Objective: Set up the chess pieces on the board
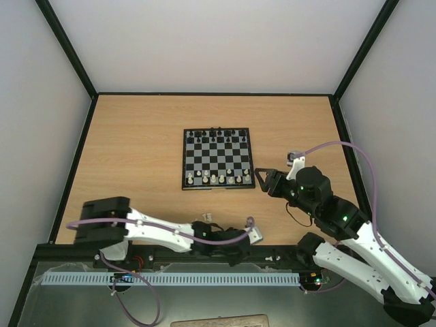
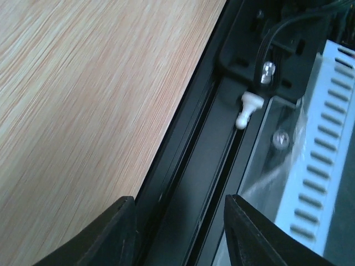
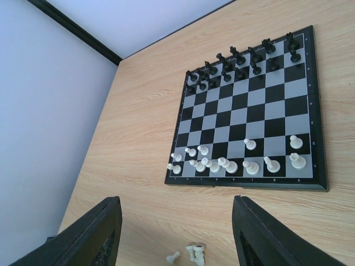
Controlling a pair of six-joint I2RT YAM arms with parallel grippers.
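Observation:
The chessboard [image 3: 238,116] lies on the table with black pieces [image 3: 226,65] along its far side. White pieces [image 3: 251,167] stand along its near side, with gaps in the row of white pawns [image 3: 250,144]. Loose white pieces [image 3: 196,254] lie on the wood in front of the board. Another white piece [image 2: 248,109] rests on the dark rail past the table's front edge. Over that rail, my left gripper is open and empty, the white piece lying beyond its fingertips. Near the board's front right corner, my right gripper stands open, nothing between its fingers.
A white slotted strip [image 1: 170,279] runs in front of the dark front rail [image 1: 170,254]. Bare wood [image 1: 129,157] lies left of the board, with free room behind and right of it too. The left forearm partly covers the loose pieces' area in the top view.

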